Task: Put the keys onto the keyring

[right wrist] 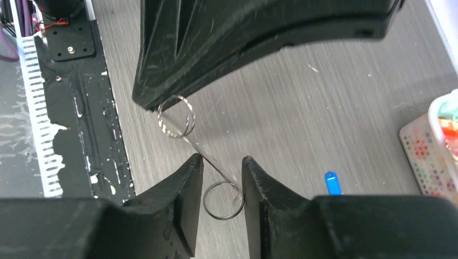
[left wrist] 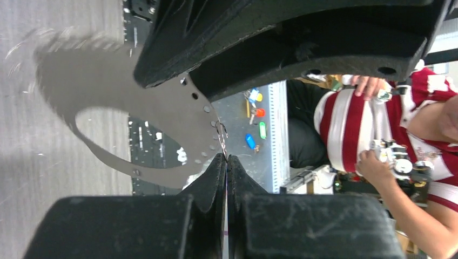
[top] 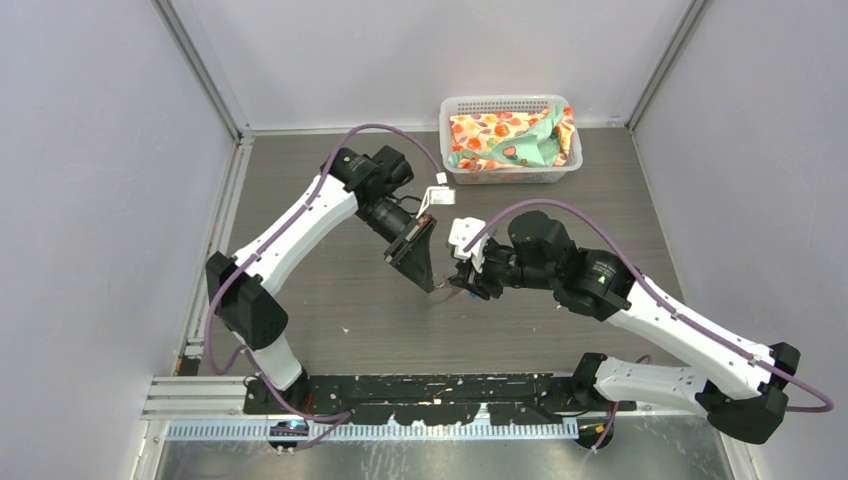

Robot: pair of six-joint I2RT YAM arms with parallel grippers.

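My left gripper [top: 432, 288] is shut where a small metal ring on the edge of a thin grey piece [left wrist: 135, 118] meets its fingertips. In the right wrist view, that piece [right wrist: 208, 156] runs diagonally, with a ring [right wrist: 187, 121] near the left gripper's tip and another ring [right wrist: 215, 216] at my right gripper's fingers. My right gripper [top: 455, 282] faces the left one, its fingers slightly apart around the lower end; whether they grip it is unclear. A small blue object [right wrist: 332, 182] lies on the table. I cannot make out keys clearly.
A white basket [top: 455, 175] with patterned cloth stands at the back. The table [top: 350, 310] is clear around the arms. In the left wrist view, a person in red and white [left wrist: 345, 124] sits beyond the front edge, near several small coloured objects.
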